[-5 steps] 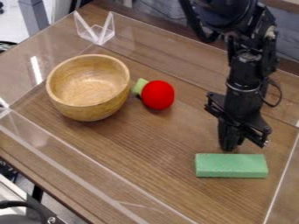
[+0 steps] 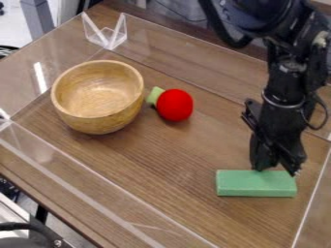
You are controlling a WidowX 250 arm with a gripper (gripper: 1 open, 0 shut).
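My black gripper points down at the right of the camera view, its tip low beside the back edge of a green rectangular block on the wooden table. It looks shut, with nothing seen between its fingers; whether it touches the block is unclear. A red ball-like object with a light green piece at its left lies at the middle back, left of the gripper.
A wooden bowl stands at the left. A clear wire-like holder is at the back left. The middle and front left of the table are clear.
The arm has turned and shifted slightly, its lower part leaning a little more toward the front at the green block. The block and the other objects look unmoved.
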